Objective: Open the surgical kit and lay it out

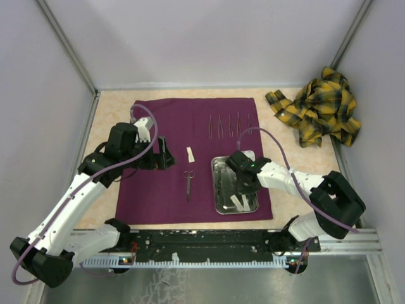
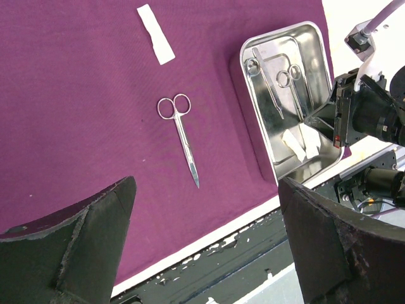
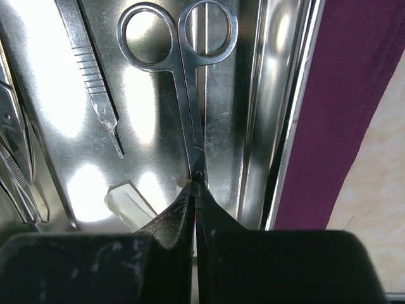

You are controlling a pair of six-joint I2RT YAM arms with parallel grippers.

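The steel tray (image 1: 221, 202) sits on the purple cloth (image 1: 145, 196), holding scissors (image 3: 183, 95), a slim flat-handled instrument (image 3: 92, 82), white packets (image 3: 126, 204) and other metal tools. My right gripper is shut, low in the tray at the lower end of the scissors; whether anything thin is between its tips I cannot tell. My left gripper stands open above the cloth, left of another pair of scissors (image 2: 185, 142) and a white strip (image 2: 155, 35).
Several thin instruments (image 1: 220, 126) lie in a row at the cloth's back. A bunched yellow-and-black plaid cloth (image 1: 316, 107) fills the back right. The left half of the purple cloth is mostly bare.
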